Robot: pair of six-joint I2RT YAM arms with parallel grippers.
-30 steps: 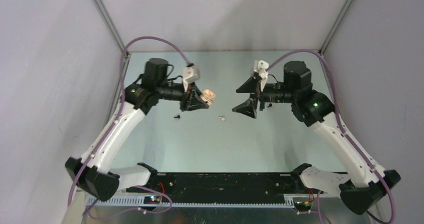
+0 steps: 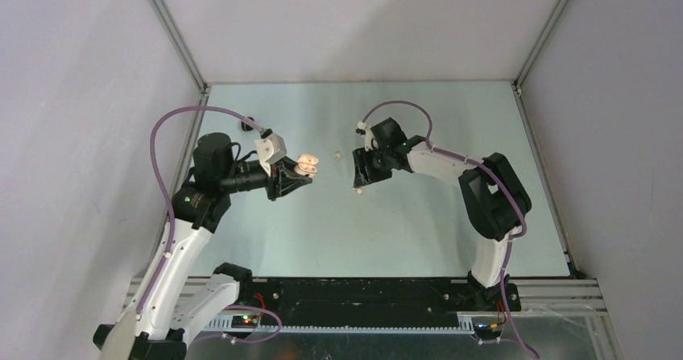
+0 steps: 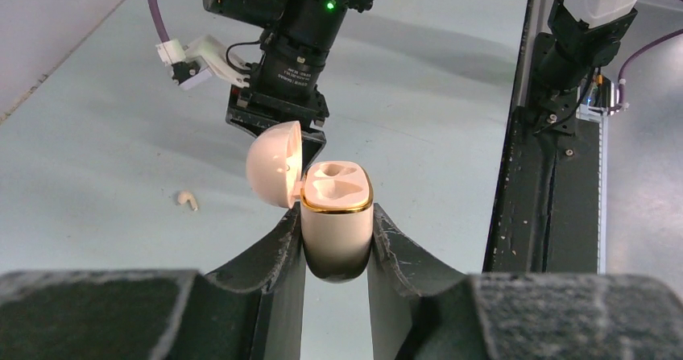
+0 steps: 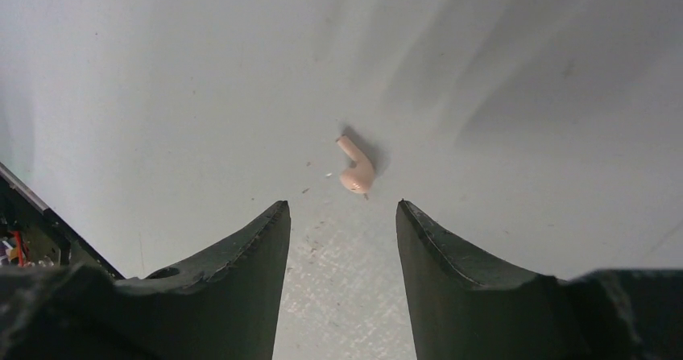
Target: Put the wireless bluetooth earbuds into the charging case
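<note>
My left gripper is shut on the pale pink charging case point(image 3: 335, 223), held upright with its lid point(image 3: 268, 160) open and the earbud slots showing. One earbud point(image 4: 358, 175) lies on the table just ahead of my right gripper, whose fingers are parted with nothing between them, pointing down. In the top view that earbud point(image 2: 359, 191) is beside the right gripper's tips. A second earbud point(image 3: 187, 200) lies farther back on the table, also seen in the top view point(image 2: 338, 156).
The pale table point(image 2: 354, 239) is mostly bare, with free room in front and at right. A small black object point(image 2: 246, 124) sits at the back left, partly behind the left arm. The dark front rail point(image 2: 362, 295) edges the table.
My right arm has swung left and down toward the near earbud, its gripper narrowing from wide apart. My left gripper has moved left with the case.
</note>
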